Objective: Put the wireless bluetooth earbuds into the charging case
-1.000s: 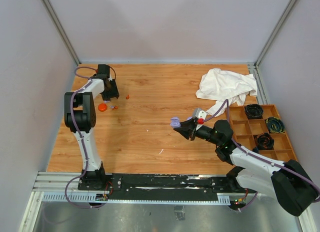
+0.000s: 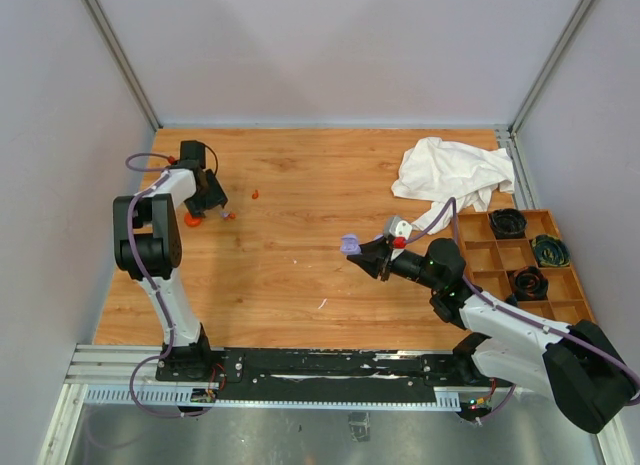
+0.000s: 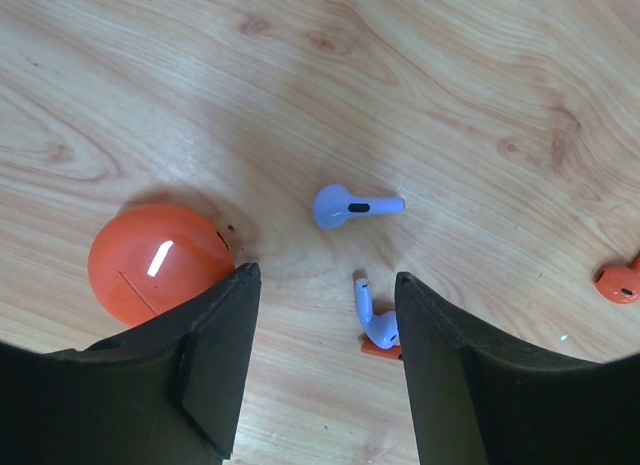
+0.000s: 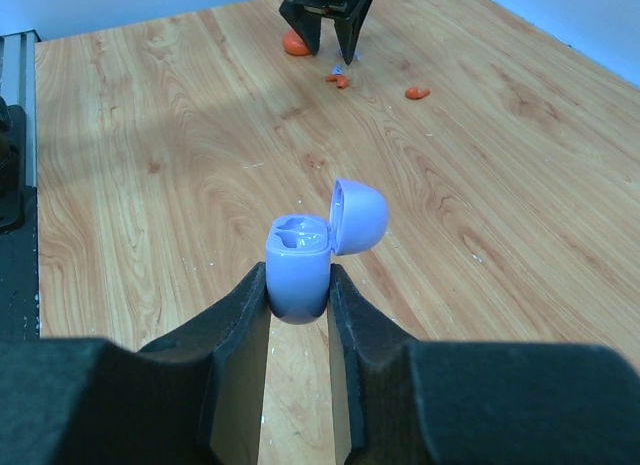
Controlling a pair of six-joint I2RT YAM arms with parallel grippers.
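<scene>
Two blue earbuds lie on the wood. One earbud (image 3: 347,205) is flat on the table, ahead of the left fingertips in the left wrist view. The second earbud (image 3: 378,318) lies closer, by the right-hand finger (image 3: 430,335), touching a small orange piece. My left gripper is part open low over the table, nothing between its fingers. In the right wrist view the lavender-blue charging case (image 4: 298,270) stands upright with its lid (image 4: 360,217) flipped open. My right gripper is shut on its lower part, holding it above the table.
A round orange case (image 3: 160,260) sits right beside the left gripper's finger. More orange earbuds (image 4: 416,92) are nearby. A white cloth (image 2: 450,175) and a wooden compartment tray (image 2: 520,255) with coiled cables occupy the right side. The table's middle is mostly clear.
The left gripper has shifted left and a little toward the front of the table, close to the orange case. The right arm and the charging case have stayed still.
</scene>
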